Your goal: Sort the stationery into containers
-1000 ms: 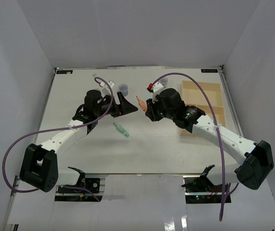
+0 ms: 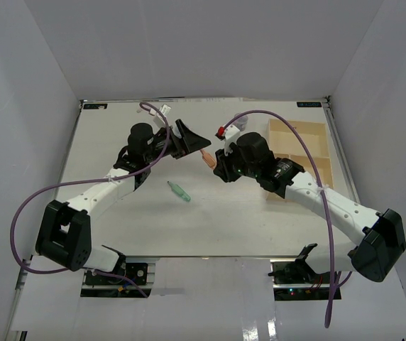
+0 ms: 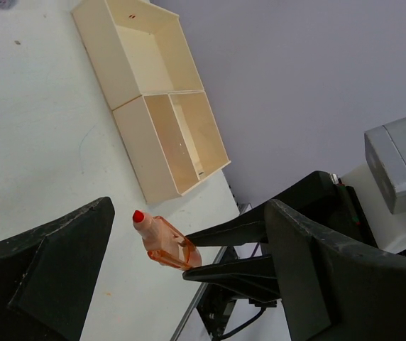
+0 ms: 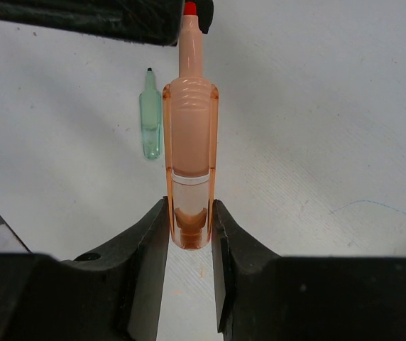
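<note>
An orange marker (image 4: pixel 191 135) with a red tip is held by its rear end in my right gripper, which is shut on it above the table. In the top view my left gripper (image 2: pixel 197 142) stands close to the marker's tip end. Its fingers are open; in the left wrist view the marker (image 3: pixel 164 241) shows in the gap beyond them. A dark finger (image 4: pixel 118 18) of the left gripper crosses the top of the right wrist view beside the red tip; contact cannot be told. A green marker (image 2: pixel 179 191) lies on the table below.
A cream container with an open compartment (image 3: pixel 153 53) and a divided one (image 3: pixel 187 138) stands on the right side of the table. A small clear cup (image 2: pixel 240 122) is at the back. Front and left table areas are clear.
My left gripper has moved toward the back and slightly right, up to the marker's tip, covering a cup behind it. The right gripper, with the orange marker, has barely moved.
</note>
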